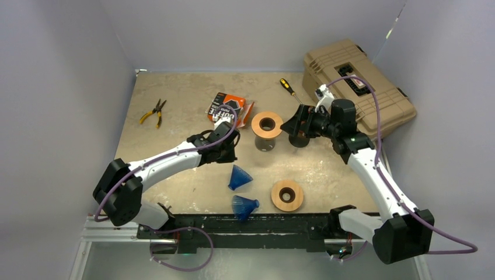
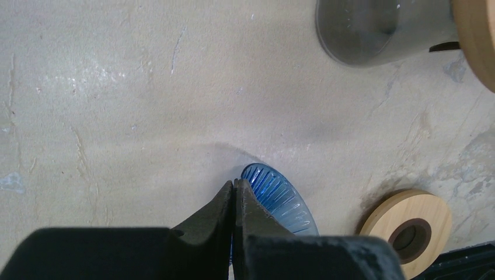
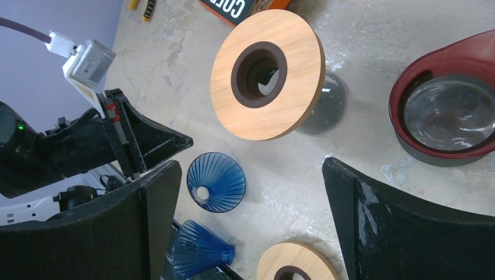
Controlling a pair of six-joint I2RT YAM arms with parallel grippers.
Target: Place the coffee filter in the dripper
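A blue ribbed cone [image 1: 239,178] lies under my left gripper [image 1: 232,158], which is shut with nothing showing between its fingers; in the left wrist view the cone [image 2: 280,204] is partly behind the fingertips. A second blue cone [image 1: 245,207] lies at the front edge. A wooden ring [image 1: 257,127] tops a glass vessel [image 1: 264,144] at the middle; another ring [image 1: 286,204] lies at front. An orange coffee filter box [image 1: 227,102] sits behind. My right gripper is open and empty above the table, beside a red-rimmed vessel [image 3: 403,96].
Pliers [image 1: 153,114] lie at the left, a screwdriver [image 1: 286,84] at the back. A tan case [image 1: 350,58] fills the back right corner. The left part of the table is mostly clear.
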